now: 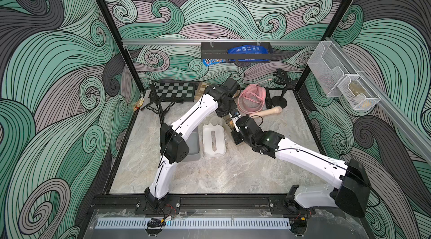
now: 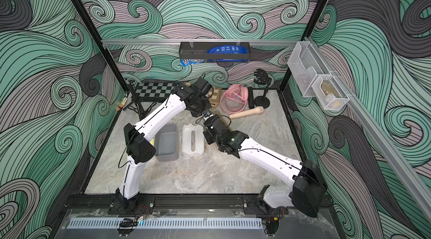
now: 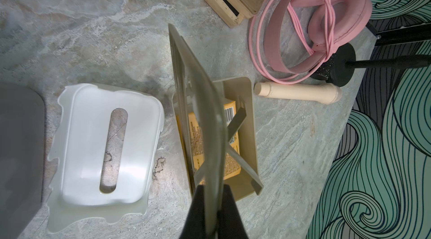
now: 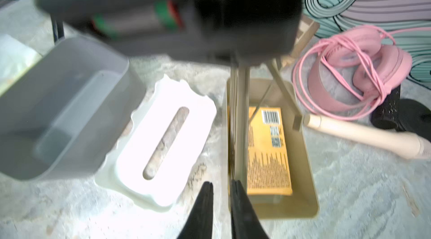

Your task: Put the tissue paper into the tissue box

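Observation:
A beige open tissue box [image 4: 304, 171] stands right of a white slotted lid [image 3: 80, 140], with an orange tissue pack [image 4: 267, 158] inside. Above the box, my left gripper is shut on a separate beige piece, which fills much of the left wrist view's middle. My right gripper is low over the box's near left side, its fingers slightly apart around or beside that piece's edge; whether it grips cannot be told. The top views mostly hide the box behind both arms.
A grey bin [image 4: 67, 113] sits left of the lid. Pink headphones [image 3: 336, 18], a beige microphone [image 3: 298, 92] and a black stand [image 2: 262, 101] crowd the back right. The front of the table [image 1: 251, 176] is clear.

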